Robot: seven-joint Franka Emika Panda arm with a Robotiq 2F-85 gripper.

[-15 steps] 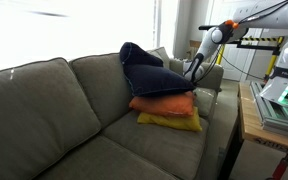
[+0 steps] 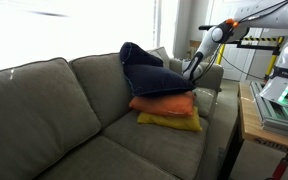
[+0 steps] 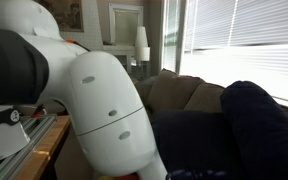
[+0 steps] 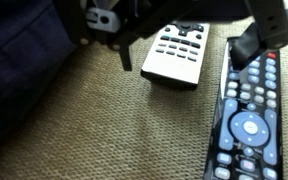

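Observation:
In the wrist view my gripper is open above tan woven fabric, its dark fingers wide apart. A silver remote [image 4: 178, 56] with dark keys lies in the space between the fingers, its upper end hidden by the gripper. To the right is a longer black remote [image 4: 248, 128] with blue and grey buttons, partly below the right finger. Neither remote is visibly gripped. In exterior view 1 the arm [image 2: 226, 34] reaches down to the far end of the sofa, behind the cushions, and its fingertips are too small to make out there.
Navy cushions [image 2: 152, 77], an orange cushion [image 2: 164, 103] and a yellow cushion [image 2: 172, 121] are piled on the grey sofa [image 2: 54, 110], close to the arm. Dark cloth [image 4: 19, 60] fills the wrist view's left side. A wooden table [image 2: 252, 122] stands at right.

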